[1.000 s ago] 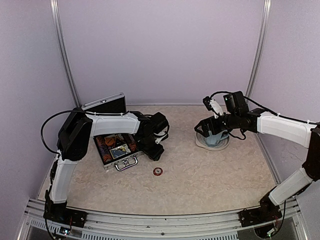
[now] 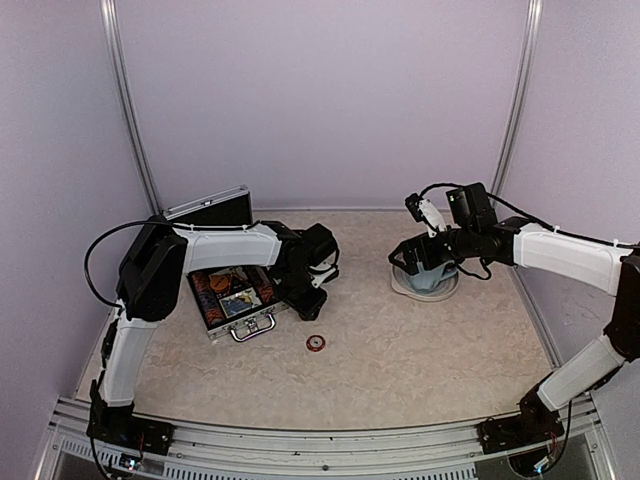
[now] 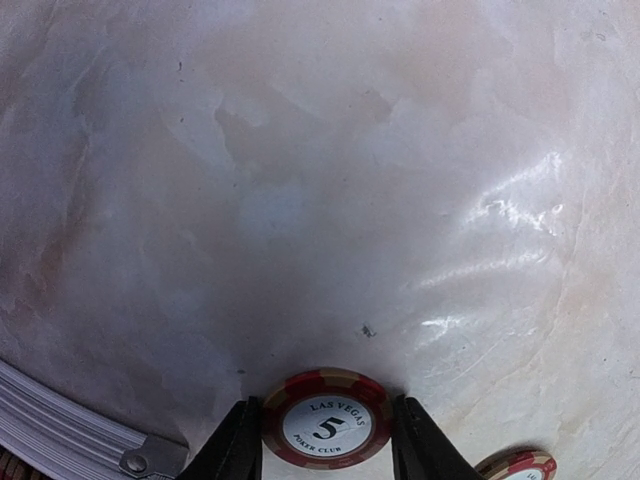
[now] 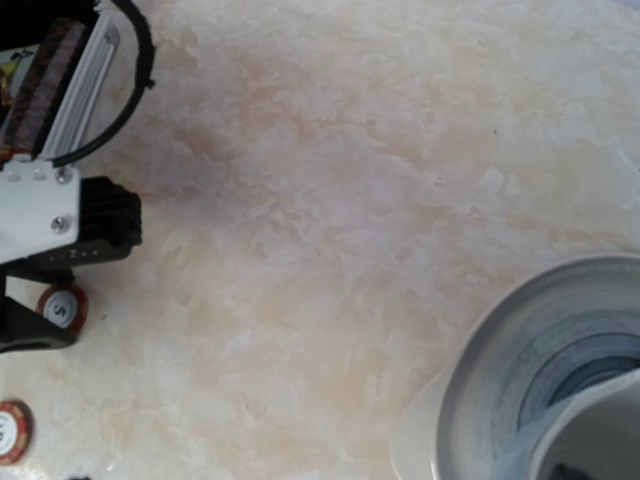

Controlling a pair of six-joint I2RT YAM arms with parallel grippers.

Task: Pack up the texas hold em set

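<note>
My left gripper (image 2: 312, 308) is low at the case's front right corner. In the left wrist view a red-and-cream poker chip (image 3: 327, 420), marked 5, lies between its fingers; they stand at both edges, and whether they press on it cannot be told. A second chip (image 2: 316, 343) lies flat on the table just in front. The silver case (image 2: 222, 331) stands with its lid up, chips and cards (image 2: 240, 302) inside, partly hidden by the left arm. My right gripper (image 2: 404, 257) hangs open by the bowl, nothing between its fingers.
At the right a pale bowl (image 4: 462, 390) holds a cup (image 4: 600, 430), close under my right gripper. The case's handle (image 2: 253, 328) sticks out at its front. Clear table (image 2: 370, 380) lies in the middle and front.
</note>
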